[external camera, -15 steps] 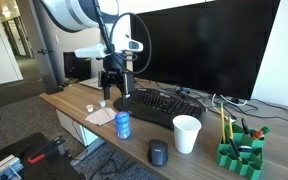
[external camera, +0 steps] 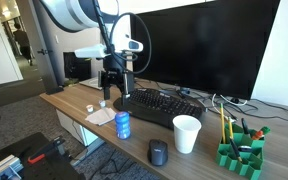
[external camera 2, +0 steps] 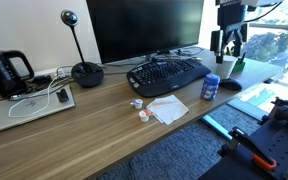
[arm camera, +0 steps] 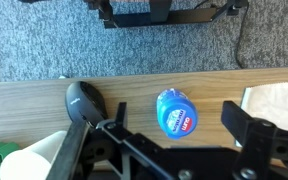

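Observation:
A blue can (external camera: 122,125) stands upright near the front edge of the wooden desk. My gripper (external camera: 116,89) hangs above the desk near the can and apart from it. From above, the wrist view has the can's top (arm camera: 177,120) between the two open fingers, which hold nothing. In that view a black mouse (arm camera: 86,102) lies to the can's left. A white cup (external camera: 186,134) stands to the right of the can in exterior view 1.
A black keyboard (external camera: 162,105) lies behind the can, below a large monitor (external camera: 209,45). A green pen holder (external camera: 240,155) stands at the right. Folded white paper (external camera 2: 167,109) and small white pieces (external camera 2: 145,115) lie on the desk's other side.

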